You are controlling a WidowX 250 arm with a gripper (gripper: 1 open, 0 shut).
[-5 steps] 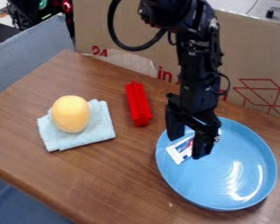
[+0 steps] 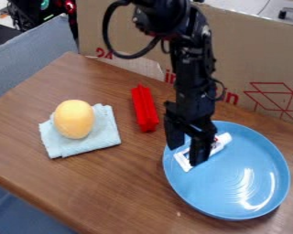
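Observation:
My black gripper [image 2: 192, 142] is low over the left part of a blue plate [image 2: 244, 187], beside a white object with printed label [image 2: 212, 148] lying on the plate and partly hidden by my fingers. Whether the fingers are open or closed on it is hard to make out. A red elongated object [image 2: 144, 109] lies on the wooden table left of my arm. A yellow round object [image 2: 73, 118] rests on a folded light-blue cloth [image 2: 98, 137] at the left.
A cardboard panel [image 2: 265, 73] stands along the back behind my arm. The wooden table [image 2: 100, 183] is clear at the front left and back left.
My gripper has shifted slightly left over the plate, and more of the white object's upper right end now shows beside the fingers.

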